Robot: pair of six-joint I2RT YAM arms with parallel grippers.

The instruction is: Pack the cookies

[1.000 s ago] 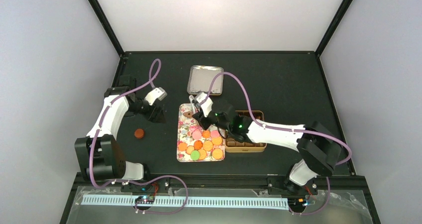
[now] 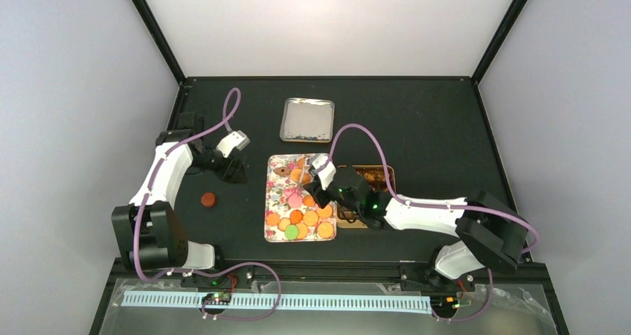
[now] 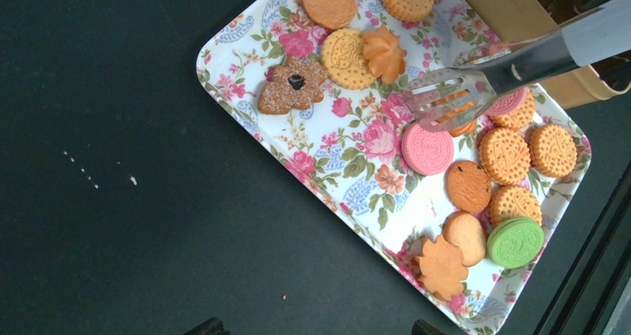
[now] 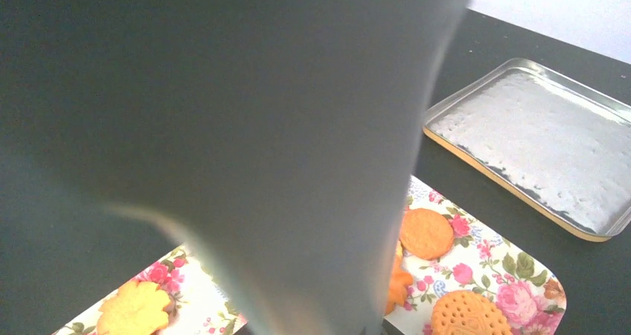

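On the floral tray [image 2: 269, 212] lie many cookies: a brown bear-shaped cookie [image 3: 292, 85], a pink cookie [image 3: 427, 148], a green cookie [image 3: 515, 242] and several golden ones. My right gripper [image 2: 308, 195] is over the tray, its fingers spread about slotted tongs [image 3: 451, 97]. The tongs' head covers part of an orange cookie; whether they pinch anything I cannot tell. Their dark, blurred handle [image 4: 298, 149] fills much of the right wrist view. Left of the tray, my left gripper [image 2: 236, 174] is partly open and empty, its fingertips [image 3: 208, 327] apart.
Right of the tray stands a brown cookie box [image 2: 391, 177], partly under the right arm. Behind the tray lies a silver-topped lid or shallow tray [image 2: 309, 119]. An orange-brown round cookie [image 2: 208, 199] rests alone on the black table at left.
The right gripper and tongs have shifted rightward and slightly toward the near side. The right pink cookie is now hidden, and orange cookies at the tray's top show. The left arm looks unmoved.
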